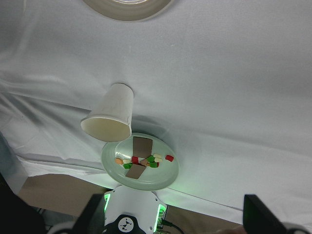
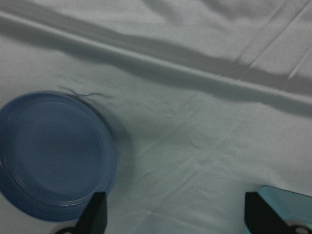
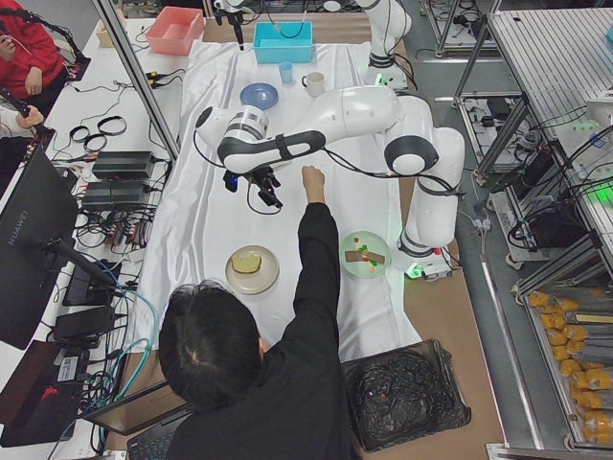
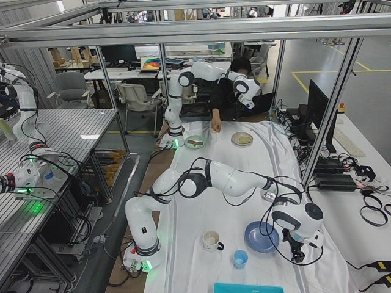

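Observation:
In the left wrist view a white paper cup (image 1: 109,107) stands upright beside a pale green plate (image 1: 112,165) holding brown slabs and small coloured pieces. My left gripper is open over it, nothing visible between its fingers. A tan plate (image 3: 253,284) with a yellow piece stands left of the green plate. My right gripper is open above the cloth beside a blue plate (image 2: 53,151). A person's hand (image 3: 312,182) reaches onto the table under my left arm.
A blue cup (image 4: 240,259), a mug (image 4: 211,240) and a cyan bin (image 4: 247,287) stand at the right arm's end. A black bag-lined tray (image 3: 407,393) sits by the person. The middle of the cloth is fairly clear.

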